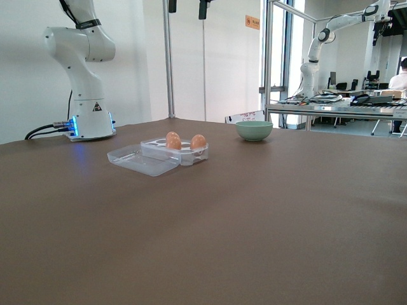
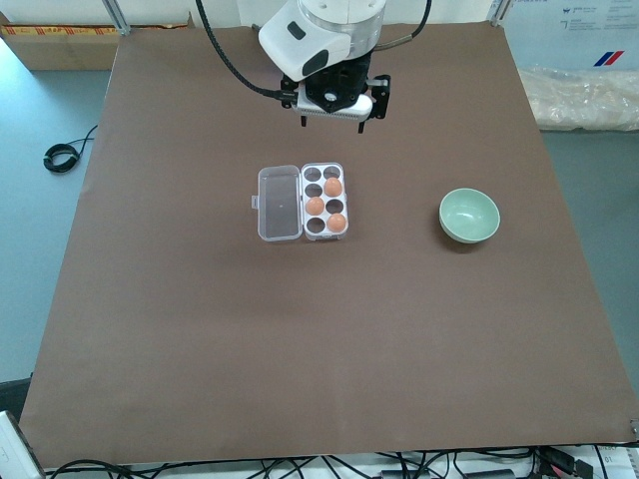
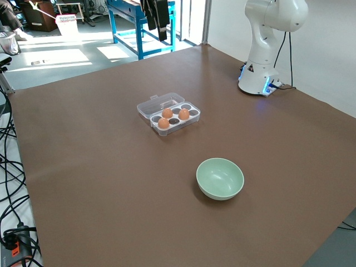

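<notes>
A clear egg carton (image 2: 325,202) lies with its lid (image 2: 280,204) folded open to the left in the left view, holding several brown eggs (image 3: 183,114) among empty dark wells. To its right stands a pale green bowl (image 2: 469,215), empty. My gripper (image 2: 332,126) hangs above the table beyond the carton, at the top of the left view, its two black fingers apart with nothing seen between them. In the top view the fingertips (image 1: 203,13) show at the upper edge, high over the table.
The brown table (image 2: 329,339) is clear apart from carton and bowl. A white arm base (image 3: 258,80) stands at the table's back. Cables (image 3: 14,183) run along an outer edge.
</notes>
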